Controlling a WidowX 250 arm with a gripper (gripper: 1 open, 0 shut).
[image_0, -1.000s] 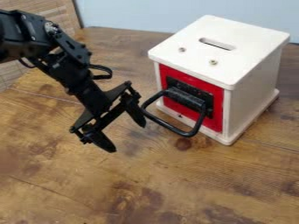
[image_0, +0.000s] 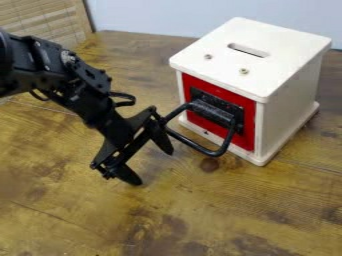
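A white box (image_0: 281, 80) with a red front panel stands at the right, a slot and two small knobs on its top. A black bar handle (image_0: 214, 150) juts out from a black mount on the red panel, angled down toward the front left. My black gripper (image_0: 147, 160) is open at the left of the handle, pointing down above the wooden table, its upper finger close to the handle's outer end; whether they touch I cannot tell.
The wooden table (image_0: 201, 215) is clear in front of the box and below the arm. A pale slatted panel stands at the back left edge.
The arm has shifted a little, with the gripper ending slightly lower and nearer the handle's end. The box and handle look unmoved.
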